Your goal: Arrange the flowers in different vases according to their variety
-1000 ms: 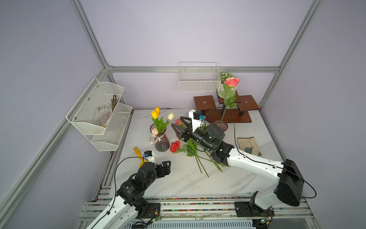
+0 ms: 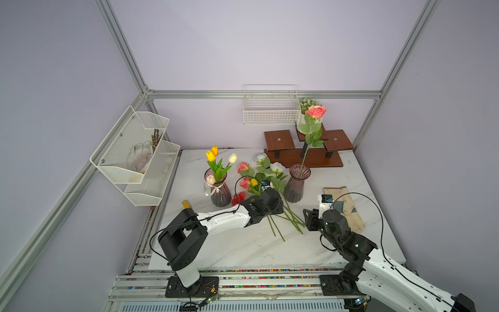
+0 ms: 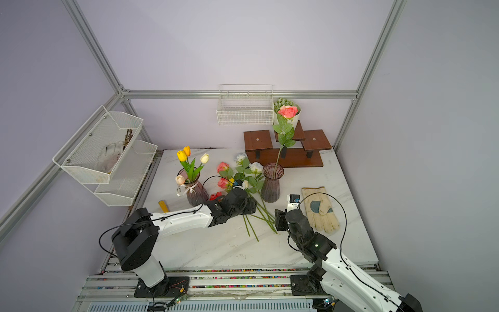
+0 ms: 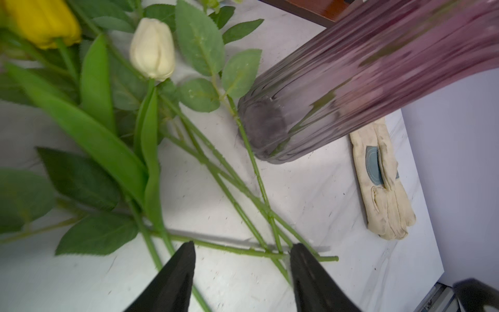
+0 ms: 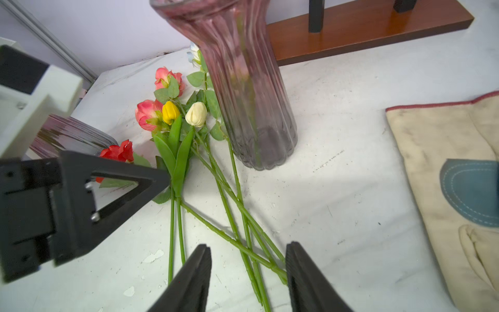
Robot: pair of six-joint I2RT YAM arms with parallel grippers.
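My left gripper is open above crossed stems in the centre, near the loose yellow tulip (image 4: pixel 44 18) and white tulip (image 4: pixel 151 46). Loose pink and red roses (image 5: pixel 117 153) lie with white ones. One vase (image 2: pixel 221 192) holds yellow and pale tulips; another vase (image 5: pixel 249 119) holds a tall pink rose (image 2: pixel 316 111). My right gripper stands open right of the stems, in front of that vase, nothing between its fingers.
A beige glove (image 3: pixel 320 208) lies at the right, a wooden stand (image 3: pixel 283 158) at the back, a yellow tool (image 3: pixel 163 206) at the left. The table's front is mostly clear.
My left arm has swung inward and forward over the loose flowers. My right arm has drawn back from the middle toward the lower right.
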